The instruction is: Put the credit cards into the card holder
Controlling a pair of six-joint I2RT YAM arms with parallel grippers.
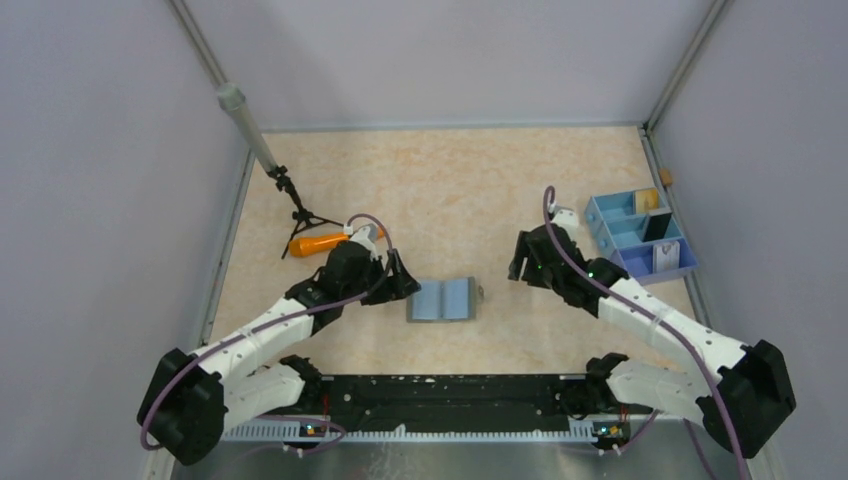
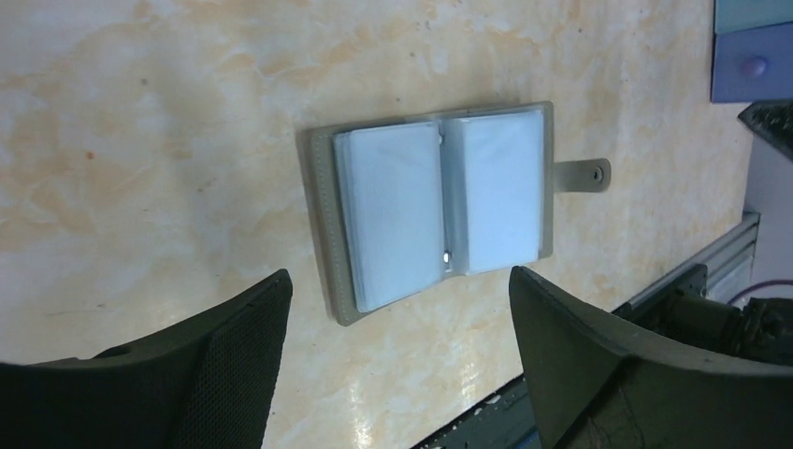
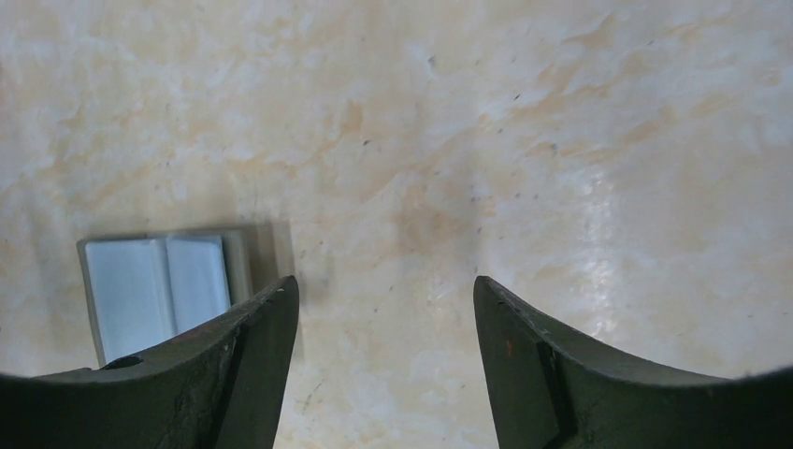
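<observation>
The card holder (image 2: 393, 210) lies spread flat on the table, its pale sleeves facing up and its grey strap sticking out to the right. Open and empty, my left gripper is over the table just left of the holder. My right gripper is also open with nothing between its fingers, standing to the right of the holder. The holder's corner shows at lower left in the right wrist view. Three cards stand in the bins at right: a yellowish one (image 1: 646, 200), a black one (image 1: 656, 226) and a whitish one (image 1: 666, 257).
The blue and purple stacked bins (image 1: 610, 228) stand at the table's right edge. An orange object (image 1: 318, 244) and a black tripod (image 1: 302, 215) occupy the left side, behind my left arm. The back centre of the table is bare.
</observation>
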